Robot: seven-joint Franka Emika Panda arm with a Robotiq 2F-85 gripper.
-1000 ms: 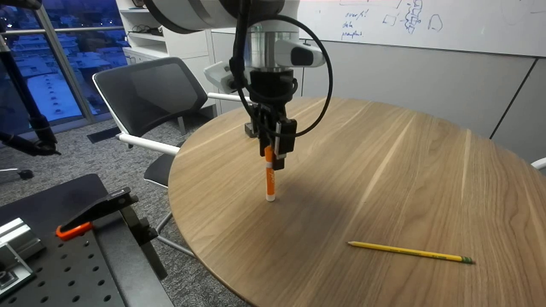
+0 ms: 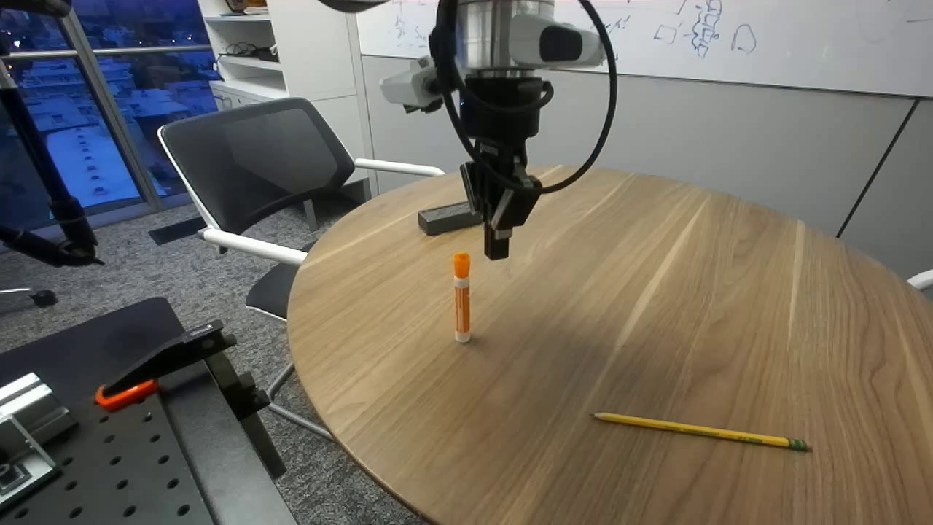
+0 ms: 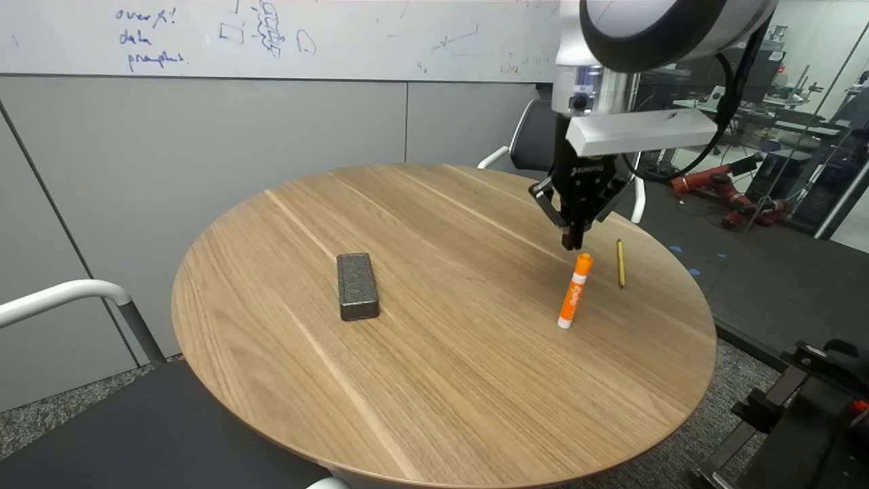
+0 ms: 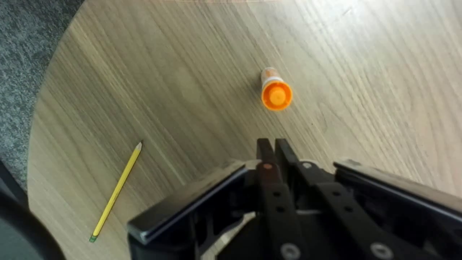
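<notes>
An orange marker (image 2: 461,299) with a white base stands upright on the round wooden table (image 2: 647,289). From above, in the wrist view, the marker's orange cap (image 4: 277,95) shows beyond my fingertips, with bare tabletop between. My gripper (image 2: 496,257) hangs above the table, apart from the marker, up and to its right in exterior view 1. In the wrist view its two fingers lie close together, shut, and nothing shows between them. In exterior view 2 the same gripper (image 3: 572,247) is just above the marker (image 3: 574,292) in the picture.
A yellow pencil (image 2: 700,429) lies flat on the table, well clear of the marker. A dark grey block, likely an eraser (image 3: 356,285), rests elsewhere on the tabletop. A chair (image 2: 254,166) stands by the table's edge. Much of the table is bare.
My gripper has risen and shifted right in exterior view 1, away from the marker's top, which it overlapped before. The marker stands in about the same spot; its printing appears turned.
</notes>
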